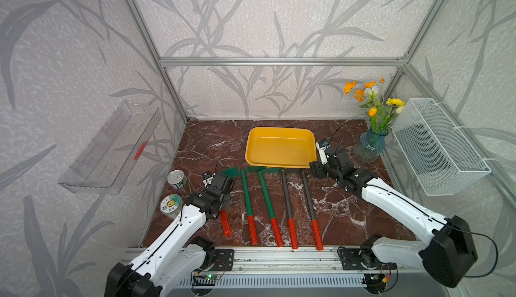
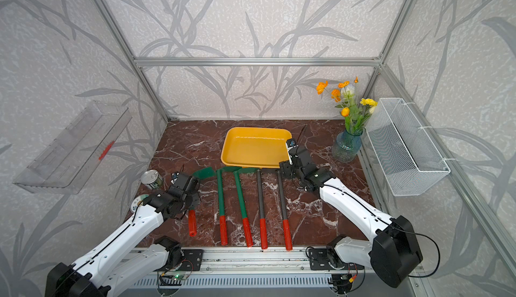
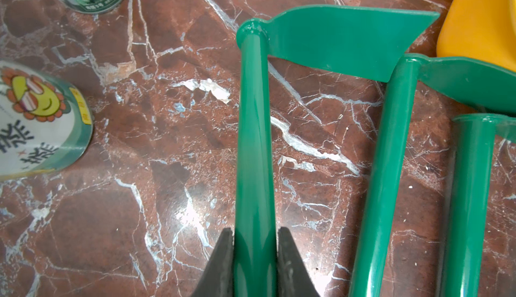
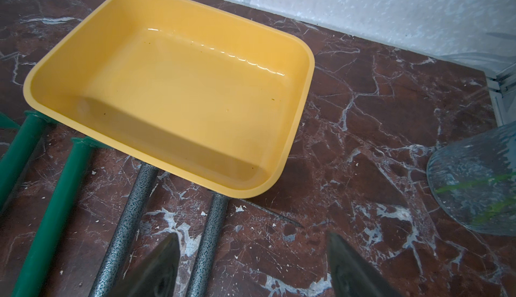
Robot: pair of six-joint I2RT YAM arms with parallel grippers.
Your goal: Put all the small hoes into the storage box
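The leftmost green hoe [image 3: 252, 136], with red grip [image 1: 225, 223], has its handle between the fingers of my left gripper, which are closed around it; its flat blade [image 3: 349, 39] points right. My right gripper hangs over the dark hoe handles at the tray's right front, fingers apart and empty. A yellow tray [image 1: 280, 146] lies at the back middle. A clear box [image 1: 110, 146] is on the left wall, a white mesh basket [image 1: 440, 146] on the right.
More long hoes [image 1: 265, 200] lie side by side in the middle. Two cans [image 1: 176, 179] stand at left, a flower vase [image 1: 369, 145] at back right. The back left of the table is clear.
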